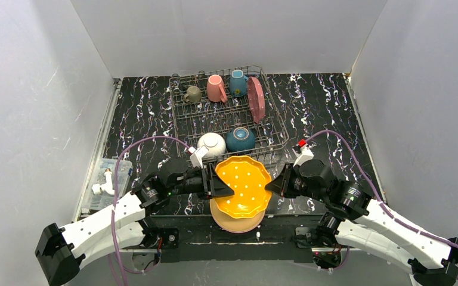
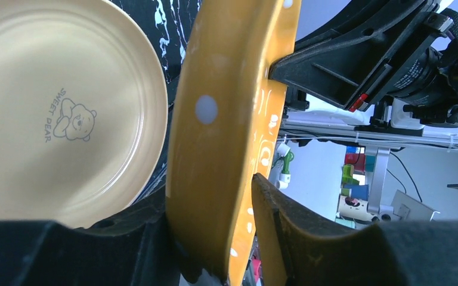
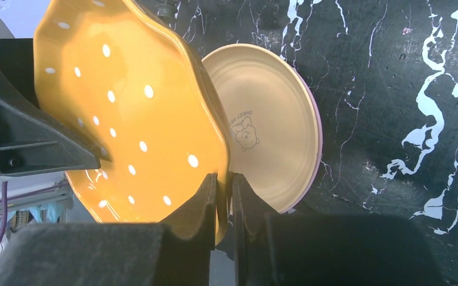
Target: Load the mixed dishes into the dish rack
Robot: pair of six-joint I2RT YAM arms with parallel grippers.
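Observation:
A yellow scalloped plate with white dots point(image 1: 244, 182) is held up between my two arms, tilted, over the front of the counter. My right gripper is shut on its rim. On the opposite side, the left gripper straddles the rim with its fingers apart; whether both touch the plate I cannot tell. Beneath lies a cream plate with a bear drawing point(image 2: 74, 119), partly covered in the top view. The wire dish rack point(image 1: 185, 126) stands behind, holding a pink plate point(image 1: 256, 100) upright at its right side.
In the rack's back row are a small grey-green cup point(image 1: 193, 94), a pink mug point(image 1: 216, 89) and a blue mug point(image 1: 238, 83). A white bowl point(image 1: 212, 143) and a teal bowl point(image 1: 240, 139) sit upside down at its front. A clear bin point(image 1: 120, 173) stands at left.

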